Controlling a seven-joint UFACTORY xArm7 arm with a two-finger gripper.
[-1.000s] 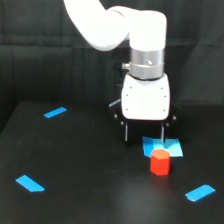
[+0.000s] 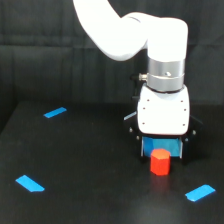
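A red block [image 2: 160, 162] stands on the dark table, right of centre in the camera view. Directly behind it is a blue piece [image 2: 176, 147], its front partly covered by the red block and its top edge by the white hand. My gripper [image 2: 162, 150] has its white body low over the blue piece. The dark fingers are spread, one at either side of the blue piece. The red block is in front of the hand, nearer the camera.
Flat blue markers lie on the table: one at the back left [image 2: 55, 112], one at the front left [image 2: 30, 184] and one at the front right [image 2: 200, 192]. The table's left and middle are otherwise clear. A dark curtain hangs behind.
The arm has come down and to the right, from up and left of the blue piece to just over it. The red block and the markers have stayed in place.
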